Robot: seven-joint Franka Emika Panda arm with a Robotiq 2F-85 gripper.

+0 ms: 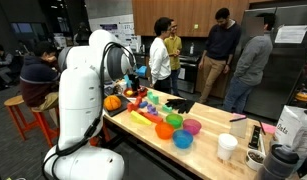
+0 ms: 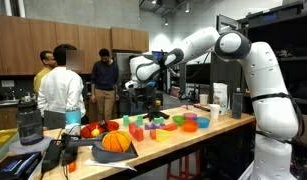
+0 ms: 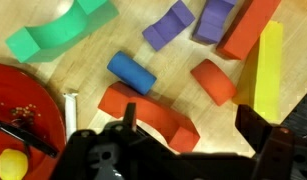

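Seen from the wrist, my gripper stands open above the wooden table, its dark fingers at the lower edge of the view. A red-orange arch block lies between and below the fingers, partly hidden by the left one. Beside it are a blue cylinder and a short red-orange block. Farther right are a yellow block and a long red-orange block. Purple blocks lie at the top, and a green arch is at upper left. Nothing is between the fingertips.
A red bowl with a yellow ball and a dark utensil sits left of the blocks. Orange, blue and pink bowls stand nearer the arm's base, with a white cup. People stand behind the table.
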